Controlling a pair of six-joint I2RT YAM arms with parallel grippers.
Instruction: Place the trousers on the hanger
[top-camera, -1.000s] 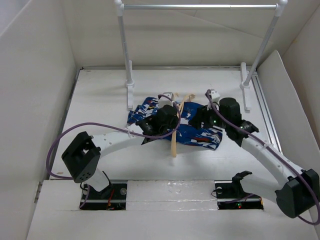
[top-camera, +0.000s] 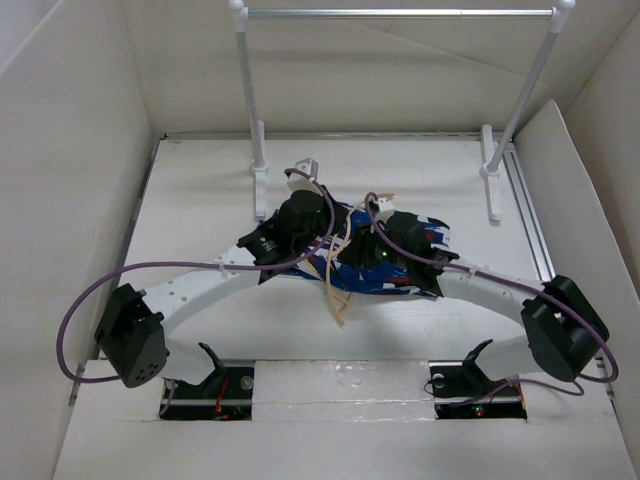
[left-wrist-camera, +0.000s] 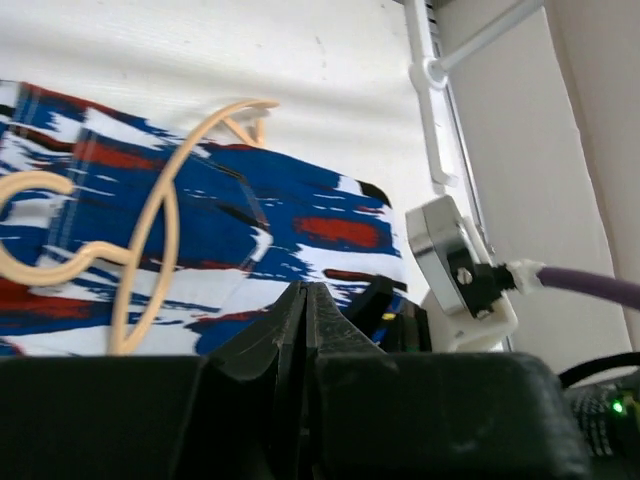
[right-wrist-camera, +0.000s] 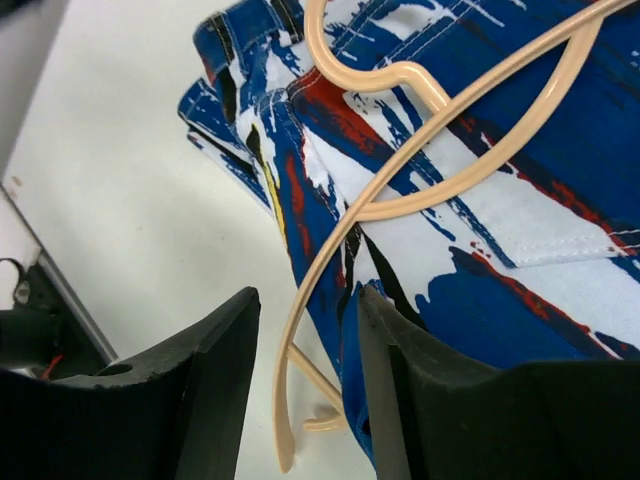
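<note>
Blue trousers (top-camera: 400, 280) patterned in red and white lie folded on the white floor, a beige hanger (top-camera: 336, 300) on top of them. In the left wrist view the hanger (left-wrist-camera: 150, 220) crosses the cloth. My left gripper is shut, nothing visible between its fingers, raised near the hanger's far side. My right gripper is part open over the hanger's lower end, which shows between and below its fingertips in the right wrist view, with trouser cloth behind. Whether it touches either is not clear.
A white rack with a top rail (top-camera: 400, 14) stands at the back on two feet (top-camera: 492, 195). The floor (top-camera: 190, 190) is clear left of the trousers. Side walls bound the space.
My left arm has drawn back up and to the left from the middle. My right gripper has moved leftward onto the hanger area. The hanger appears turned slightly, its lower end shifted left.
</note>
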